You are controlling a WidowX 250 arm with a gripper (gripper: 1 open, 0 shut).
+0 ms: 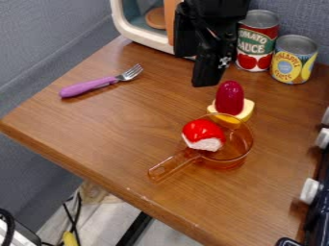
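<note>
My black gripper [210,65] hangs over the back middle of the table, pointing down, above and behind a dark red egg-shaped object [229,96] that stands on a pale yellow piece [247,108]. I cannot tell whether its fingers are open or shut. An orange see-through pan [228,154] with its handle toward the front left holds a red and white round object [203,133]. A purple-handled fork [90,85] lies at the left of the table.
A tomato can [255,43] and a yellow can [293,62] stand at the back right. A white appliance [135,19] is at the back. Dark apparatus with white knobs lines the right edge. The table's front left [90,130] is clear.
</note>
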